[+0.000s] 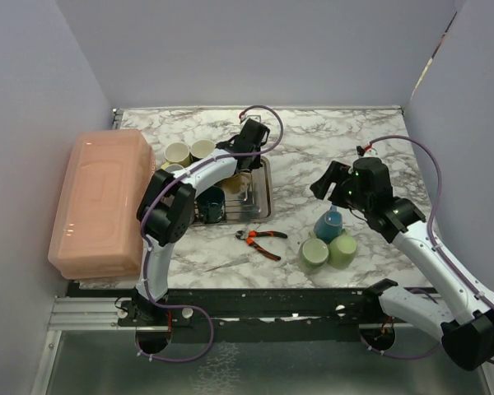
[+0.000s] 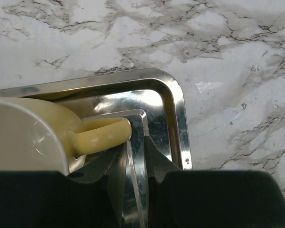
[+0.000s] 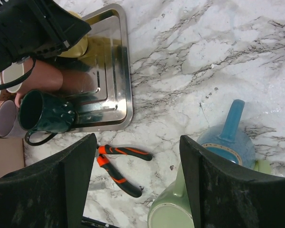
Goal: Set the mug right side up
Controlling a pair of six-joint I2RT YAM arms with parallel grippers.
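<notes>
My left gripper (image 1: 252, 161) is over the back right of the metal tray (image 1: 263, 197). In the left wrist view a yellow mug (image 2: 52, 114) lies close by its fingertips (image 2: 135, 145), handle pointing right; the gripper looks only slightly open, and whether the handle is between the fingers is unclear. My right gripper (image 1: 329, 181) stands open above a blue mug (image 3: 228, 149) and green mugs (image 3: 171, 211), with nothing held.
A dark green mug (image 3: 47, 109), pink mug (image 3: 38, 78) and other mugs crowd the tray's left side. Pliers (image 1: 255, 245) lie in front. A pink bin (image 1: 99, 206) stands left. The back right counter is clear.
</notes>
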